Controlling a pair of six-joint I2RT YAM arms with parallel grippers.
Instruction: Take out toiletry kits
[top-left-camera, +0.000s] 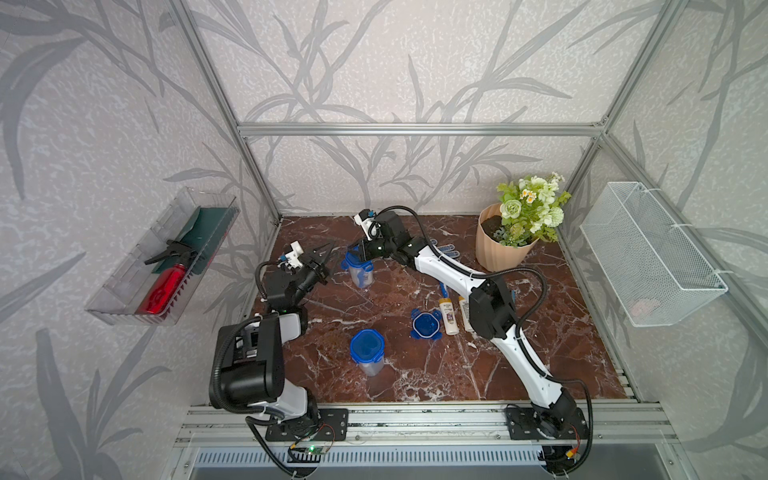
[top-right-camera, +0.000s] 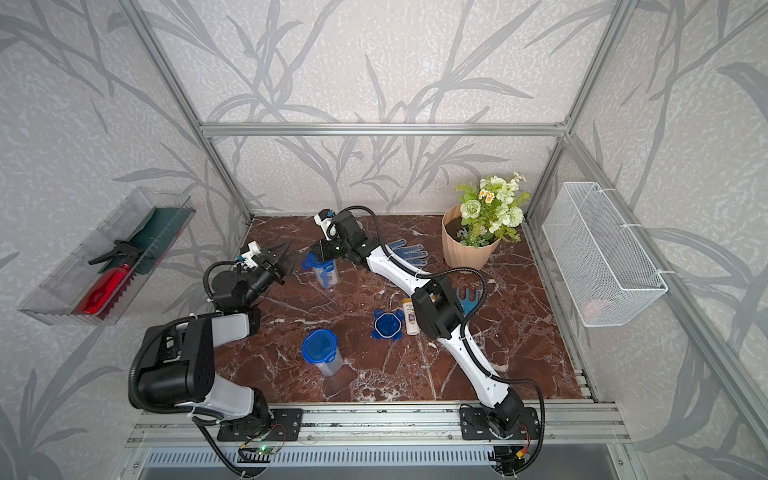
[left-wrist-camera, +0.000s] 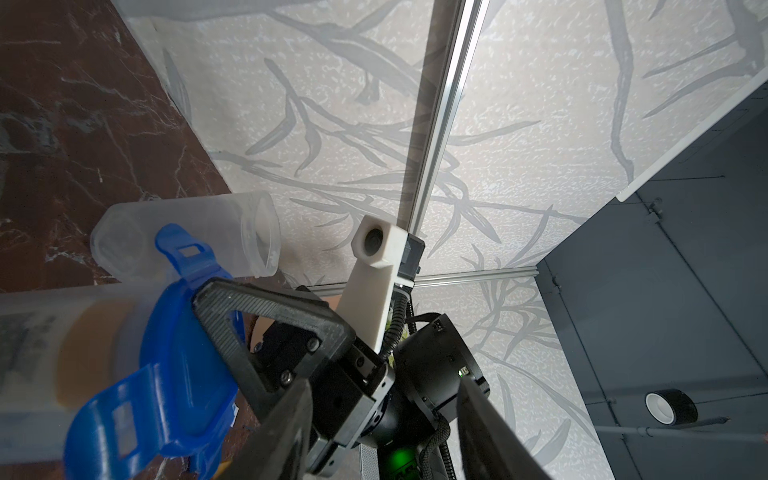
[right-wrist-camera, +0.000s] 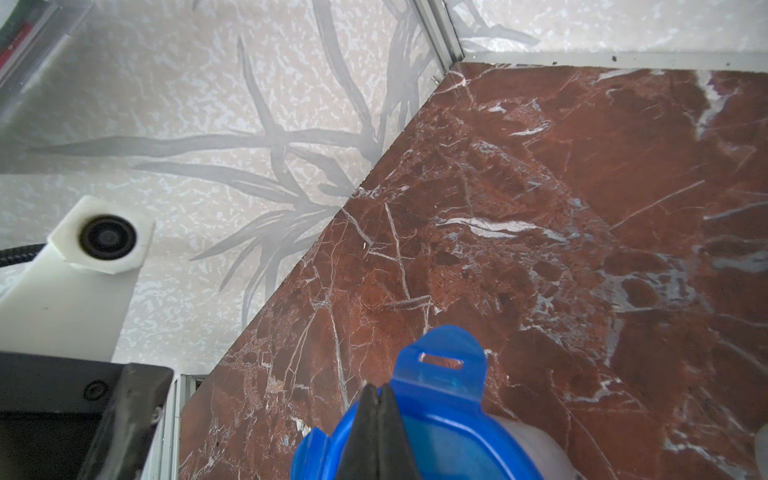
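Note:
A clear jar (left-wrist-camera: 48, 360) with a blue clip lid (left-wrist-camera: 184, 360) stands at the back left, something tan and dark inside. My right gripper is shut; its fingertips are at the lid's edge, with nothing visible between them. Left of this jar, my left gripper (top-left-camera: 330, 256) hangs part open, and in the left wrist view the gap between its fingers is empty. A second lidded jar (top-left-camera: 369, 360) stands near the front. A loose blue lid (top-left-camera: 425, 324) lies mid-table beside a white bottle (top-left-camera: 449, 317).
An open clear container (left-wrist-camera: 192, 232) stands behind the far jar. A blue-grey glove (top-right-camera: 409, 252) lies under the right arm. A flowerpot (top-left-camera: 501, 248) stands back right; a wire basket (top-left-camera: 656, 248) hangs right, a clear bin (top-left-camera: 128, 308) left. Front-right table is clear.

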